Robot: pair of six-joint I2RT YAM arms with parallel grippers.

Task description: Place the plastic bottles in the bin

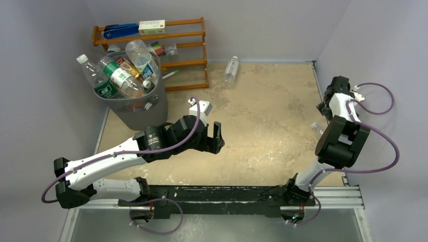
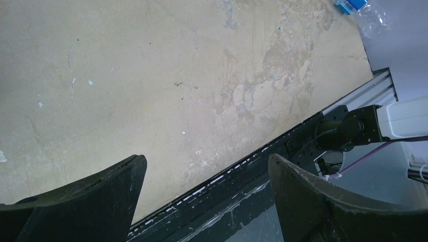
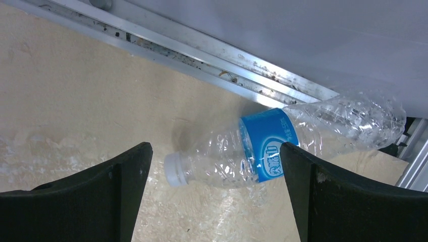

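Note:
A clear bottle with a blue label (image 3: 267, 143) lies along the right wall's rail, partly visible in the top view (image 1: 317, 129). My right gripper is open above it, the bottle stretching beneath and between the fingertips, not gripped. Another clear bottle (image 1: 230, 70) lies at the back of the floor. My left gripper stands open over bare floor near the front centre. The grey bin (image 1: 131, 113) at the left is full of plastic bottles.
A wooden rack (image 1: 184, 87) with boxes and pens stands at the back left behind the bin. The middle floor (image 1: 262, 116) is clear. Walls enclose the sides and back; a black rail runs along the front edge.

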